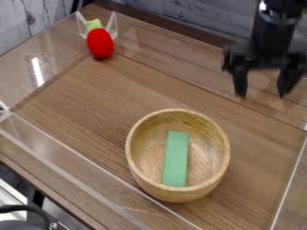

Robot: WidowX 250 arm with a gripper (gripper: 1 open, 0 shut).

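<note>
My gripper (256, 83) is raised at the back right of the wooden table, dark, with two downward parts set apart and nothing visible held between them. In the front middle a tan bowl (146, 144) holds a long green block (177, 159) lying lengthwise.
A red object (100, 44) stands at the back left beside a small pale green and white item (95, 26). The wooden table (72, 126) is clear at middle left and between bowl and gripper. A dark rounded shape sits at the lower left corner.
</note>
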